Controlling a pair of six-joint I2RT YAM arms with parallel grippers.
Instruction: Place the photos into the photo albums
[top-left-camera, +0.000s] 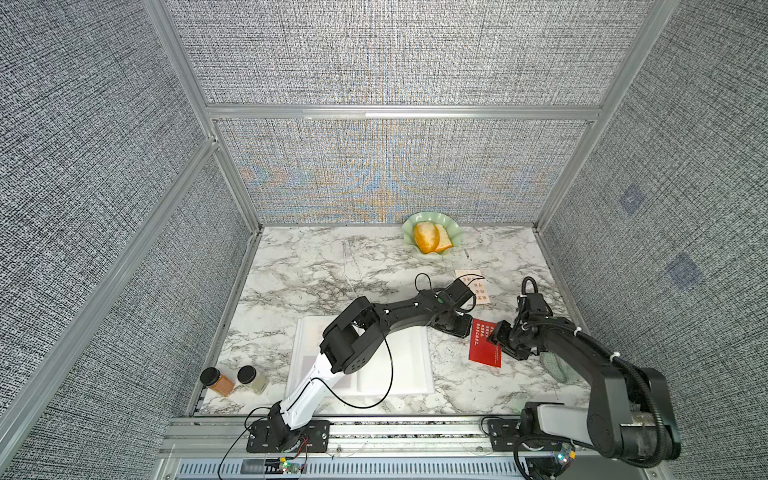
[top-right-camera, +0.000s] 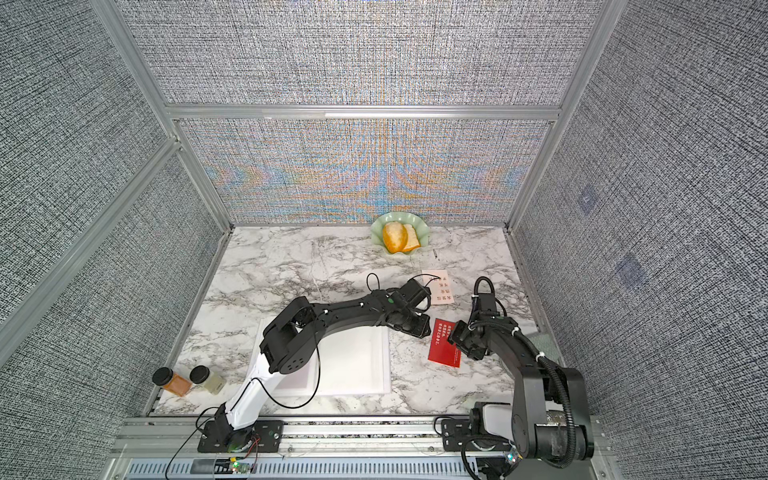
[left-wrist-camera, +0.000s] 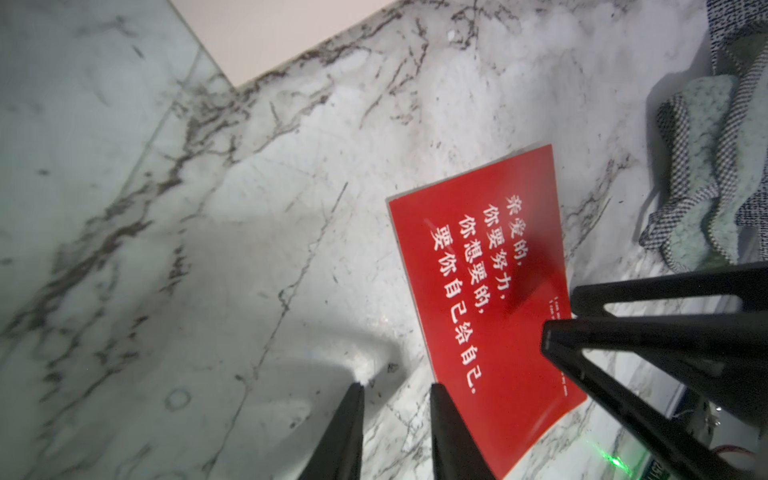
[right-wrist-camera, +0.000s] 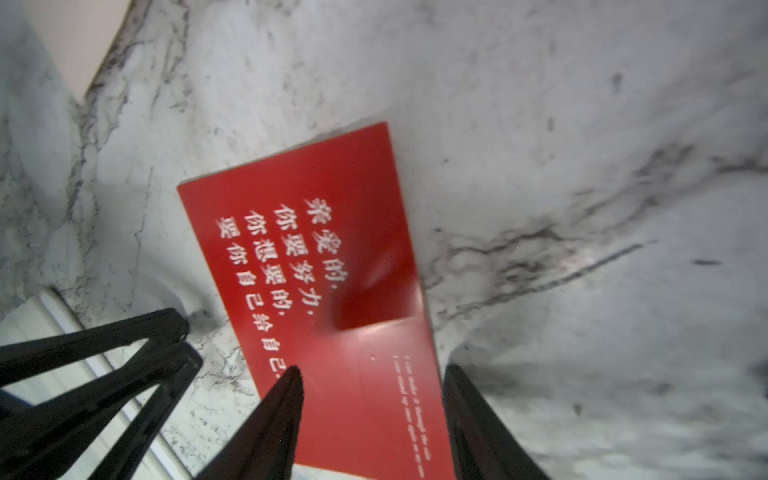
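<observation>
A red photo card (top-left-camera: 483, 349) with white lettering lies on the marble table between my grippers. A pale pink card (top-right-camera: 441, 288) lies behind it. An open white album (top-left-camera: 404, 368) sits at centre-left, partly under my left arm. My left gripper is at the red card's left side, its fingers part open with nothing seen between them. My right gripper is open over the red card's lower part, its fingertips near the card's two long edges.
A green bowl (top-left-camera: 409, 238) with bread stands at the back. Two jars (top-left-camera: 217, 382) with black lids stand at the front left. A grey-green cloth (left-wrist-camera: 704, 176) lies at the right. The back-left table is clear.
</observation>
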